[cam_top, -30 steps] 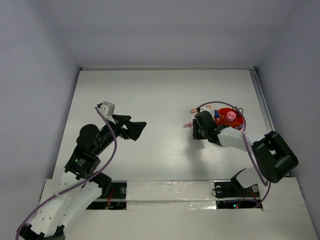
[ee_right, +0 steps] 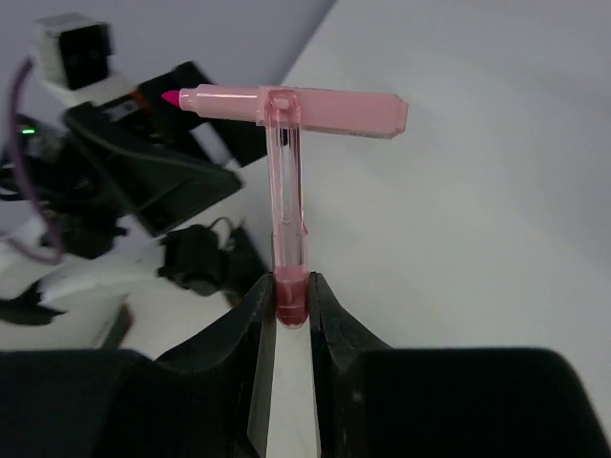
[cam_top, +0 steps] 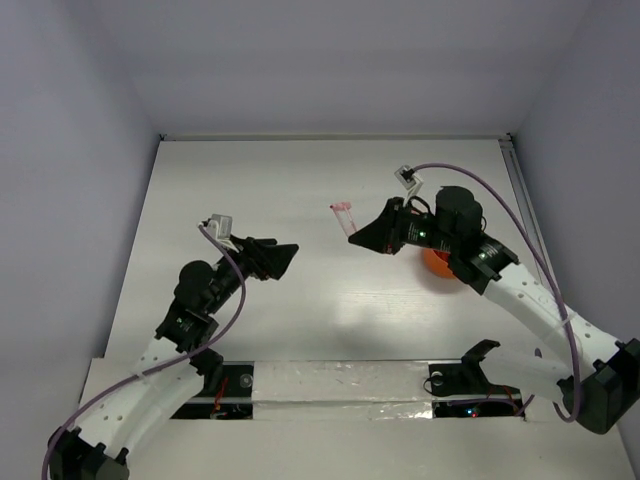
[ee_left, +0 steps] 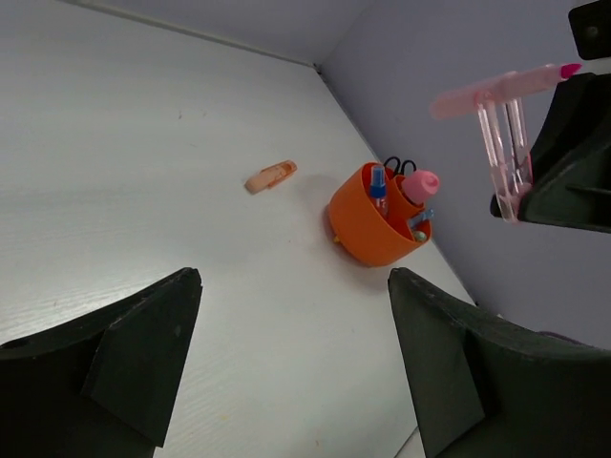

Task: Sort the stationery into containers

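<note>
A pink T-shaped piece, made of a pink marker-like bar [ee_right: 353, 112] across a clear stem [ee_right: 288, 191], is held upright by my right gripper. The fingers are shut on the stem's lower end. From above, this pink piece [cam_top: 343, 217] hangs clear of the table, left of the right gripper. My left gripper stands open over the table's left half, its fingers [ee_left: 158, 353] apart with nothing between. An orange holder [ee_left: 358, 224] contains a blue-capped bottle [ee_left: 378, 186], scissors and a pink item [ee_left: 420, 184]. On the table beside it lies a small peach-coloured object [ee_left: 271, 176].
From above, the right arm [cam_top: 455, 225] covers most of the orange holder [cam_top: 438, 264] and the peach object. Walls enclose the table [cam_top: 250, 180] at the back and sides. Its centre and left are bare.
My right gripper has risen off the table and moved left towards the middle, carrying the pink piece. The left arm has shifted slightly down and to the right, and its gripper has turned a little.
</note>
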